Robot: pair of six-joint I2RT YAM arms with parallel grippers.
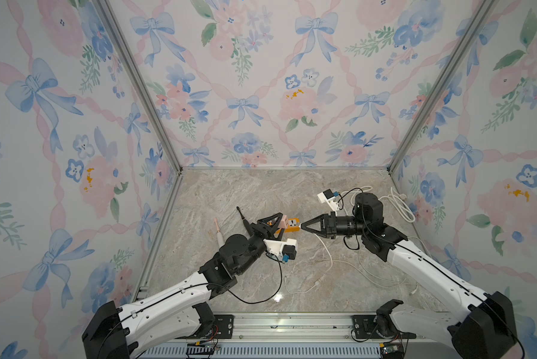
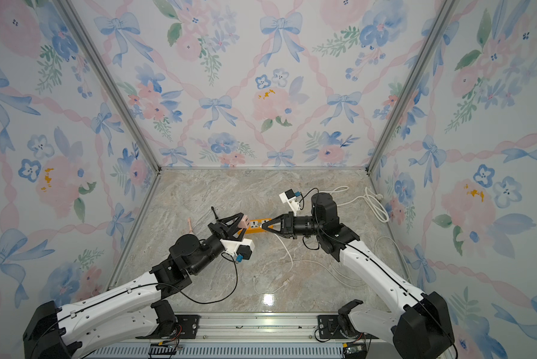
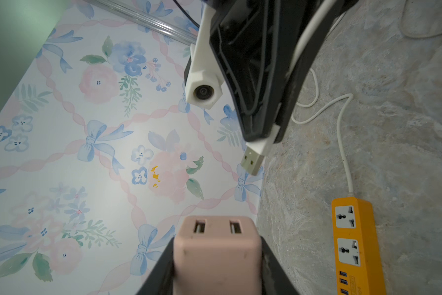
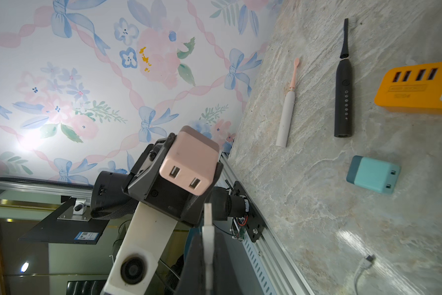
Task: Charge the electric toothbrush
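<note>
My left gripper (image 1: 278,221) is raised over the orange strip, shut on a pink two-port USB charger (image 3: 217,245), its ports facing my right gripper. My right gripper (image 1: 305,226) is shut on a white cable's USB-A plug (image 3: 255,153), which hangs a little apart from the charger in the left wrist view. In the right wrist view a white-and-pink electric toothbrush (image 4: 286,118) and a black one (image 4: 343,98) lie on the marble table.
An orange power strip (image 3: 358,245) lies below the grippers, with a teal charger (image 4: 373,174) near it. White cables spread over the middle and right of the table; its back left is clear.
</note>
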